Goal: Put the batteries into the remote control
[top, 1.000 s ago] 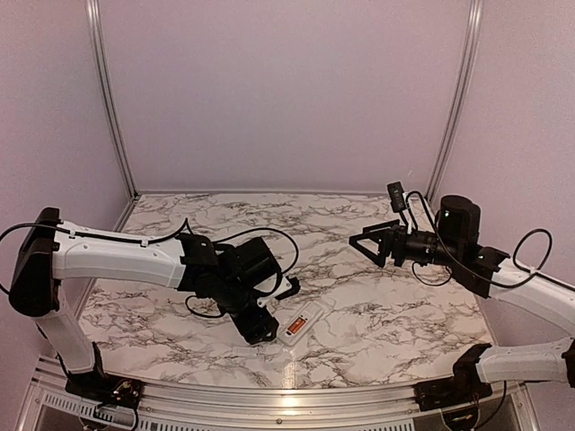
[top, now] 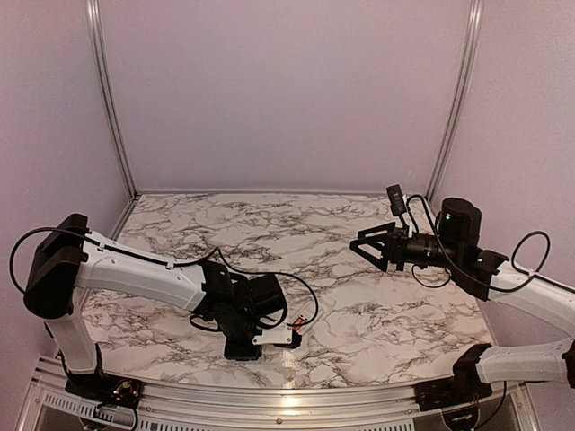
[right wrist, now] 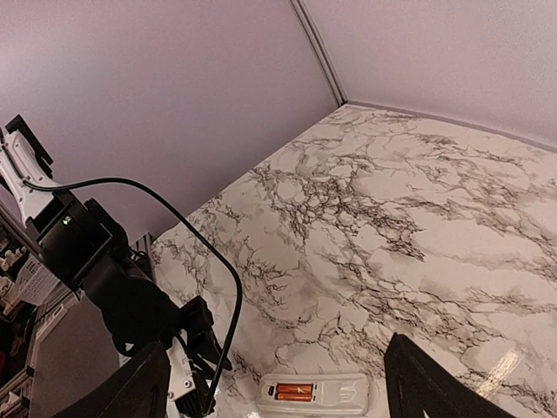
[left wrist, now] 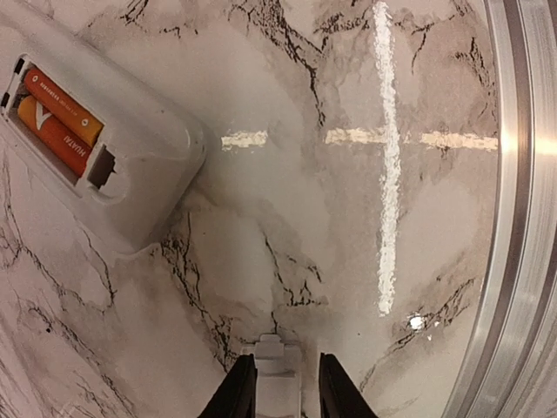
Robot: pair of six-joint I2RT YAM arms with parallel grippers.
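Note:
The white remote lies on the marble table, its compartment holding two orange batteries; in the right wrist view the remote [right wrist: 335,394] shows orange in its slot. The battery cover [left wrist: 278,392] lies apart from it, beneath my left gripper, whose fingers are open above it. In the top view that wrist partly hides the remote. My right gripper [top: 364,247] is held open above the right of the table, with nothing visible between its fingers.
The metal front rail [left wrist: 522,209] runs beside the cover. White streaks of reflected light are on the table. The back and middle of the table are clear.
The left arm has moved a little toward the front and right, its wrist turning, and now covers more of the remote. The right arm is practically still.

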